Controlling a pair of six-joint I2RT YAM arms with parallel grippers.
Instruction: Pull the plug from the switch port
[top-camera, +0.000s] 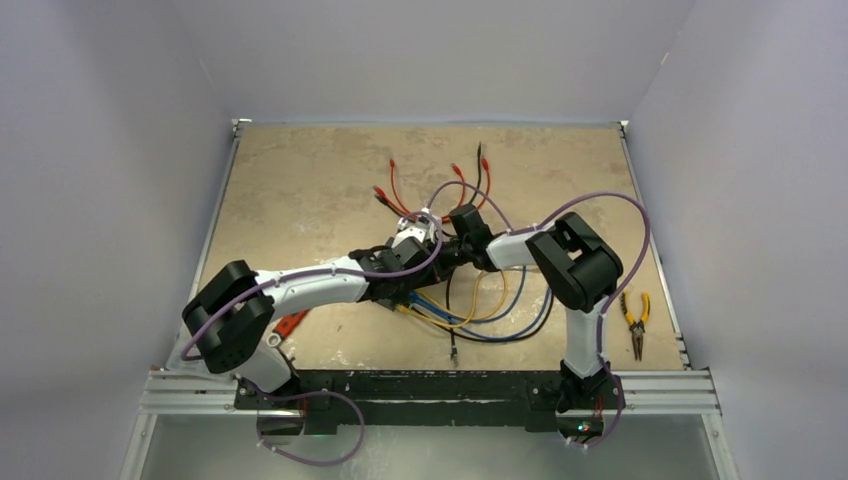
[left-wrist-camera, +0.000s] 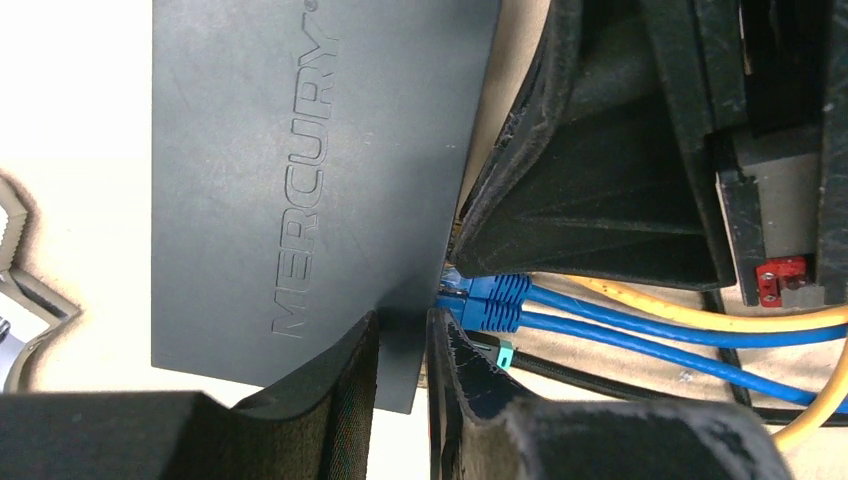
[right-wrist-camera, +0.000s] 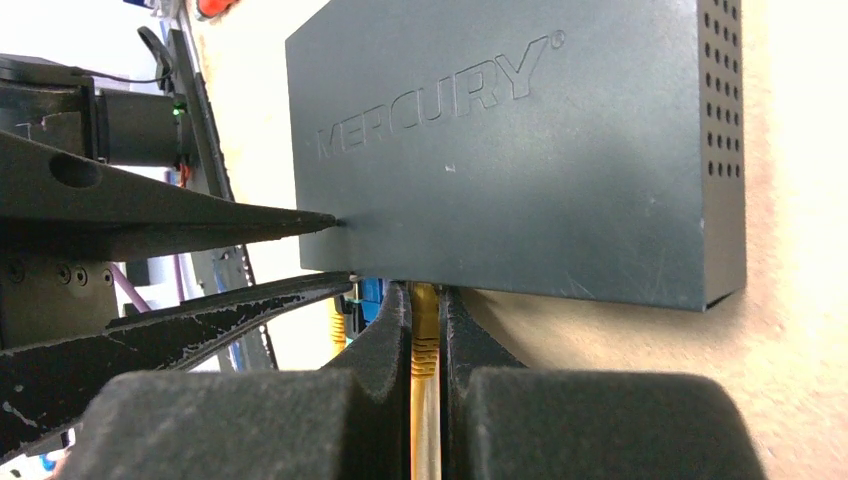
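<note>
The dark switch marked MERCURY (left-wrist-camera: 340, 130) lies flat, its ports facing the cables. My left gripper is shut on its near corner. In the right wrist view, one left finger (right-wrist-camera: 290, 224) rests on the switch's top and the other is at its port side. My right gripper is shut on the yellow plug (right-wrist-camera: 425, 345), close against the port side. The plug's front end is hidden by the switch's edge, so I cannot tell how deep it sits. From above, both arms cover most of the switch.
Blue plugs (left-wrist-camera: 490, 303) sit beside the yellow one, with a black cable (left-wrist-camera: 560, 370) alongside. Loose red cables (top-camera: 487, 180) lie behind the grippers. Yellow-handled pliers (top-camera: 636, 320) lie at far right, a red-handled tool (top-camera: 290, 323) at front left. The table's back left is clear.
</note>
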